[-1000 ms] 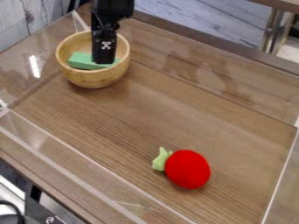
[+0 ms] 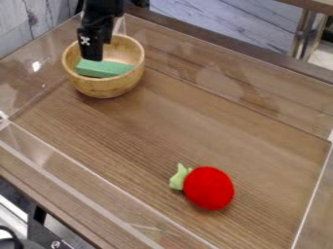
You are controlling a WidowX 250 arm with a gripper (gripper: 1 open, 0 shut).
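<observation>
A wooden bowl (image 2: 112, 84) stands at the upper left of the table, with a pale green block (image 2: 104, 68) lying in it. My black gripper (image 2: 103, 47) is open over the bowl's left back part, above the block, its fingers pointing down. A red round object (image 2: 209, 189) with a green top, like a strawberry or tomato toy, lies at the lower right.
The middle and right of the wooden table (image 2: 196, 117) are otherwise clear. A wall stands at the back left, and a wooden shelf edge shows at the top right. A dark object pokes in at the lower left corner.
My gripper has moved left, from over the bowl's right part to over its left back part. The bowl, block and red object look unmoved.
</observation>
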